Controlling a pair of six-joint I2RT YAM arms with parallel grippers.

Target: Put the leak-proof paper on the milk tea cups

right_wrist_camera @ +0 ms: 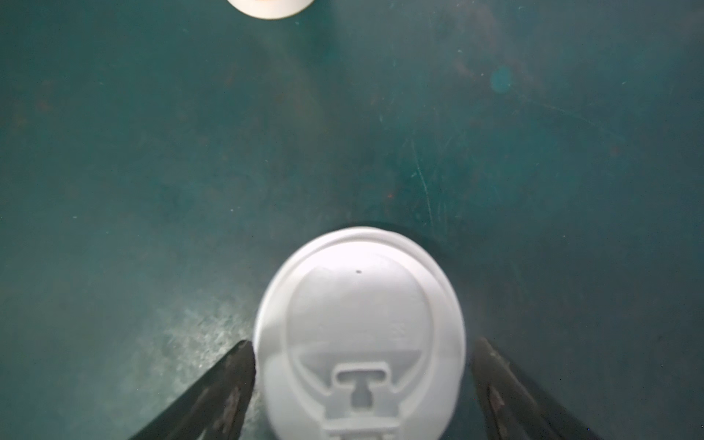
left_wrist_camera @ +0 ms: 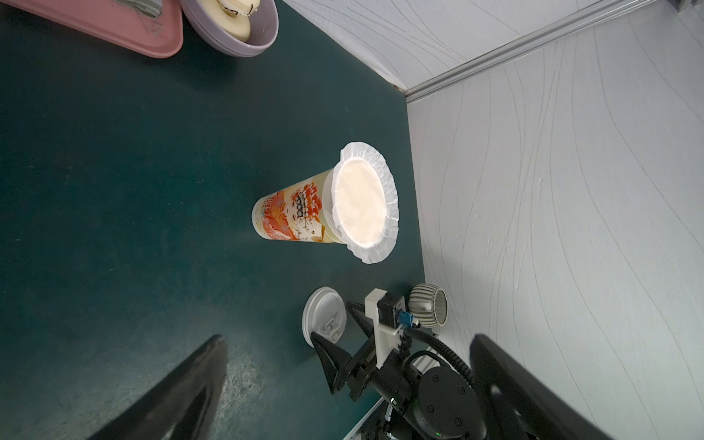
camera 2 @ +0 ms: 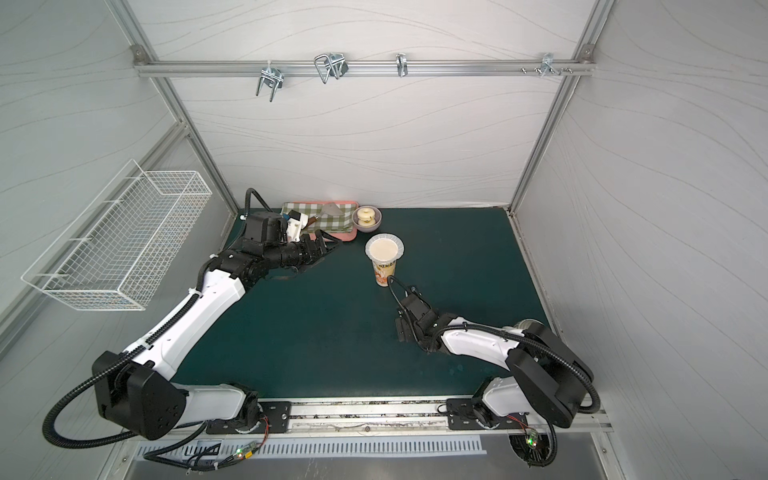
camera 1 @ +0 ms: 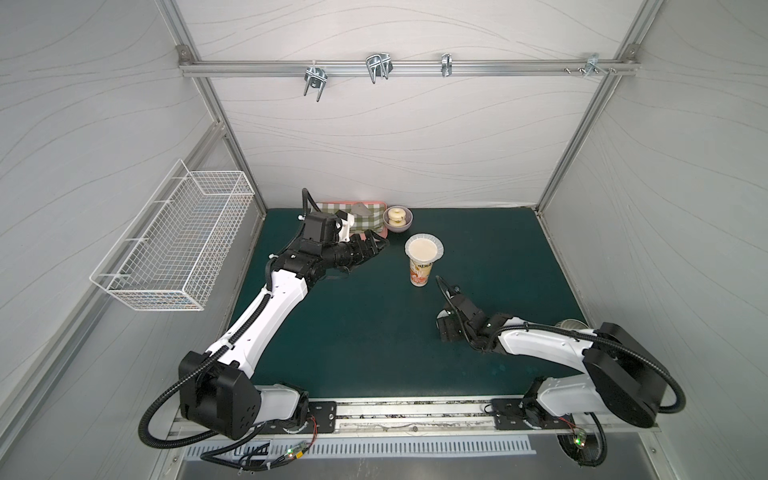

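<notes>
A milk tea cup (camera 1: 420, 272) stands upright mid-table, with a round, crimped white paper (left_wrist_camera: 390, 201) around its top and a cream surface inside it. A white plastic lid (right_wrist_camera: 359, 308) lies on the table near the front right. My right gripper is down around that lid, one finger at either side, part open; whether they touch it is unclear. My left gripper hangs raised left of the cup, open and empty.
A pink tray (left_wrist_camera: 95, 25) with checked cloth and a bowl (left_wrist_camera: 256, 40) of pale items stand at the back. A striped cup (left_wrist_camera: 429, 300) is at the right edge. A wire basket (camera 1: 176, 240) hangs on the left wall. The left-front table is clear.
</notes>
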